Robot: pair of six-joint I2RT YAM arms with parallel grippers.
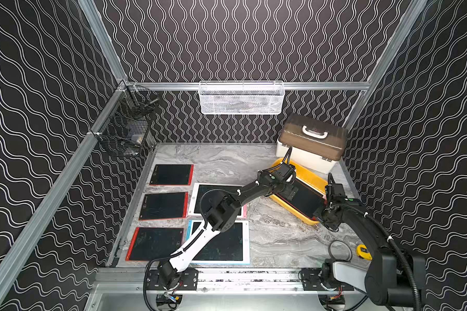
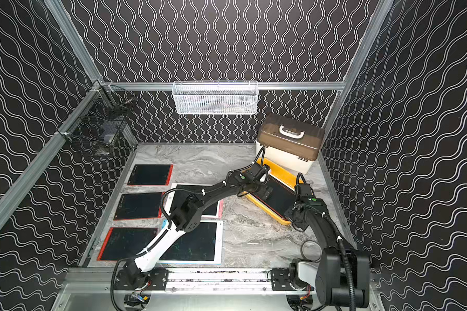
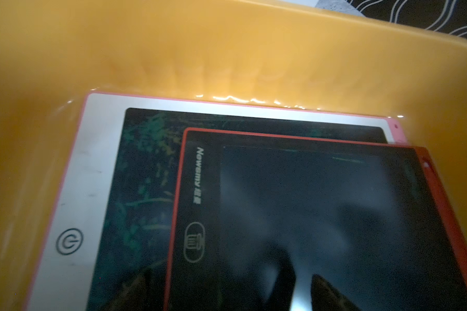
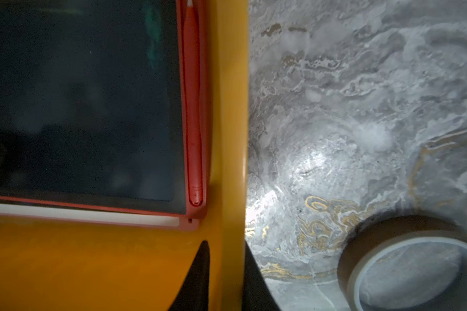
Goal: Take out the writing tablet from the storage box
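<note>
A yellow storage box (image 1: 312,179) lies at the right of the table, a red-edged writing tablet (image 3: 316,207) inside it on top of a white, pink-edged tablet (image 3: 83,197). Over these, low in the left wrist view, my left gripper is open; its dark fingertips (image 3: 328,295) are blurred and hold nothing visible. In the right wrist view, my right gripper is shut on the box's yellow rim (image 4: 234,129), one finger inside the wall and one outside. A red stylus (image 4: 192,114) sits along the upper tablet's edge.
Several tablets lie at the left, including a red-edged one (image 1: 171,174) and a blue-edged white one (image 1: 245,243). A lidded case (image 1: 307,155) stands behind the box. A tape roll (image 4: 358,274) and yellow tape measure (image 1: 363,252) are at front right.
</note>
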